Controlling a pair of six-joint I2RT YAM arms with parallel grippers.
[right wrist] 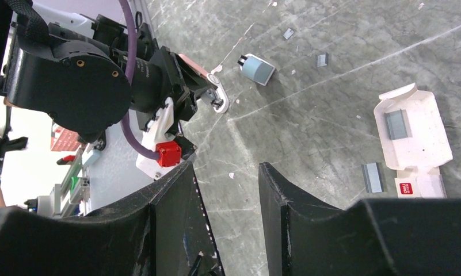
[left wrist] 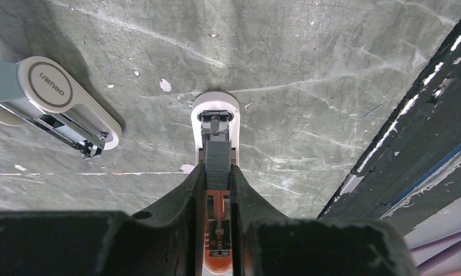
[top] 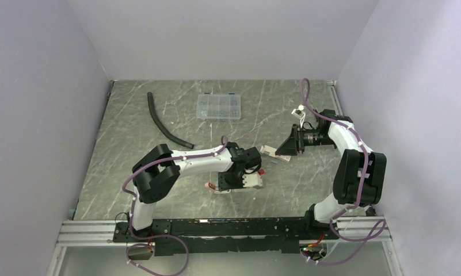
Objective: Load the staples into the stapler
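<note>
An orange-and-white stapler [left wrist: 217, 263] lies open in the left wrist view, its white base end [left wrist: 216, 100] pointing up the picture. My left gripper is shut on a dark grey staple strip [left wrist: 218, 158], which lines up with the stapler's metal channel. Whether the strip sits fully down in that channel cannot be told. The right gripper stands open and empty, well away from the stapler. In the right wrist view, an opened white box [right wrist: 428, 123] holds a staple strip [right wrist: 396, 125]; another strip [right wrist: 372, 177] lies beside it.
A blue-grey stapler [left wrist: 72, 109] lies just behind the orange one. Small staple pieces [right wrist: 322, 60] are scattered on the table. Further back are a clear divided case [top: 218, 107] and a dark tube [top: 159, 122]. The opened white box and staple strips lie on the table between the two arms.
</note>
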